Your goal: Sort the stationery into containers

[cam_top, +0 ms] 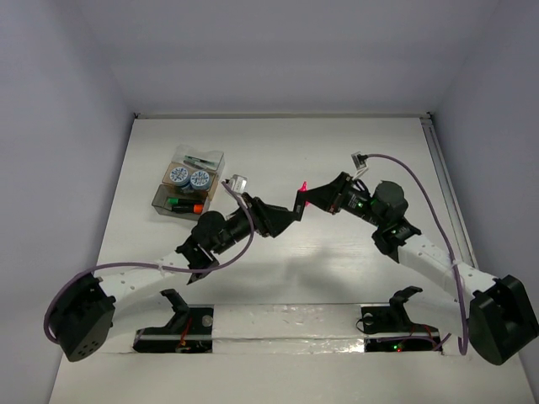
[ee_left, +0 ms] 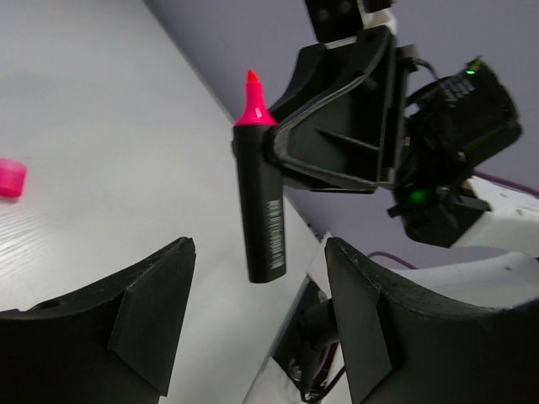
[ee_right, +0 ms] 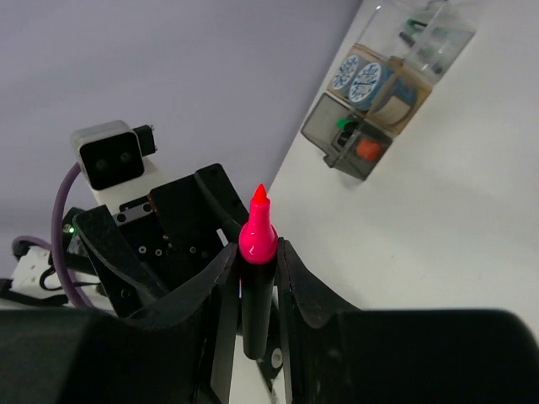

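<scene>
A black marker with a bare pink tip (ee_left: 264,202) stands nearly upright, tip up, with my right gripper shut on its upper part. In the top view it hangs over the middle of the table, its black body (cam_top: 299,206) beside the left fingers. My left gripper is open and holds nothing; the marker's lower end appears beyond the gap between its fingers. On the table lies a small pink piece (ee_left: 10,178), perhaps the cap. A clear organizer (cam_top: 160,202) sits at the left, its front compartment holding a green-ended marker (cam_top: 176,201) and an orange-ended one (cam_top: 198,209).
Two round blue-and-white containers (cam_top: 200,180) fill the organizer's middle section, and thin greenish items (cam_top: 200,162) lie in its back section. The two grippers are very close together. Free white table (cam_top: 278,151) stretches behind the arms and to the right.
</scene>
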